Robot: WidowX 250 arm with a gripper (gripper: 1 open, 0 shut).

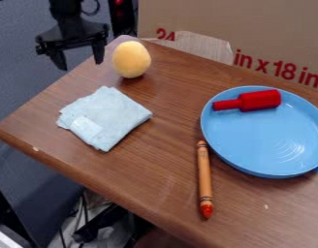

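Note:
My black gripper [77, 56] hangs at the top left, off the table's back-left edge, with its fingers apart and nothing visible between them. Right of it a yellow egg-shaped object [132, 59] stands on the wooden table. A folded pale blue cloth [106, 118] lies at the left of the table. A blue plate [263, 147] on the right holds a red cylinder with a narrow handle [258, 99]. An orange crayon [205, 179] lies left of the plate.
A cardboard box [239, 34] stands behind the table [129, 179]. The middle of the tabletop between cloth, egg and plate is clear, as is the front-left part.

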